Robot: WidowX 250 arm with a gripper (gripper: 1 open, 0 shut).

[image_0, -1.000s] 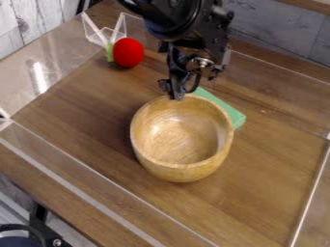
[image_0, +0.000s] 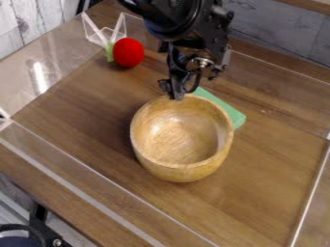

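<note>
A black robot arm reaches in from the top, its gripper hanging just above the back rim of a light wooden bowl. Whether the fingers are open or shut is hard to tell. A green block lies behind the bowl on its right side, partly hidden by it. A red ball sits to the upper left of the gripper.
A white wire-like object stands at the top left beside the ball. The wooden table is clear at the left and at the lower right. A wall edge runs along the upper right.
</note>
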